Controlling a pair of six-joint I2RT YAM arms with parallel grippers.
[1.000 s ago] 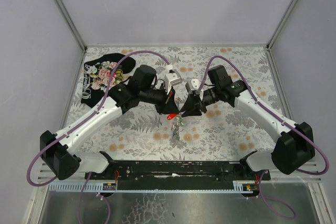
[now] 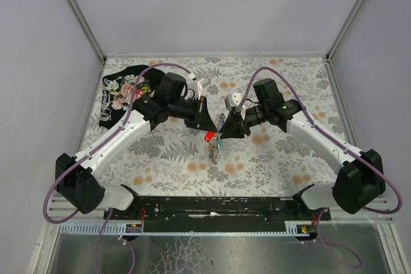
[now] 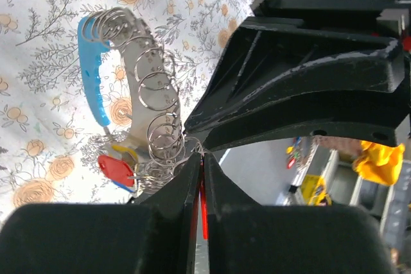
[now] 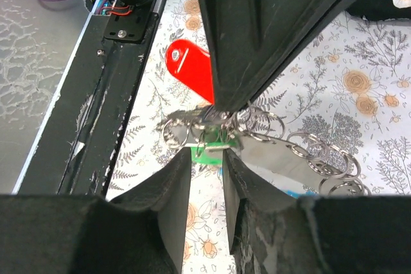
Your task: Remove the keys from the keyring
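In the centre of the table the keyring with keys (image 2: pixel 215 149) sits between both grippers: a metal coil, a grey key body, a red tag (image 3: pixel 115 169) and a blue piece (image 3: pixel 93 68). My left gripper is shut on or right at a thin wire of the ring; whether it holds it is hard to tell. My right gripper is at the rings from the other side, its fingertips close together near a green piece (image 4: pixel 199 157); its opening is unclear. In the right wrist view the left gripper hangs over the rings.
A black floral cloth (image 2: pixel 122 94) lies at the back left. The patterned tabletop (image 2: pixel 282 171) is clear around the arms, with a dark rail along its front edge.
My left arm has turned and shifted slightly, its wrist moving up and left at the centre. The right arm has moved very little.
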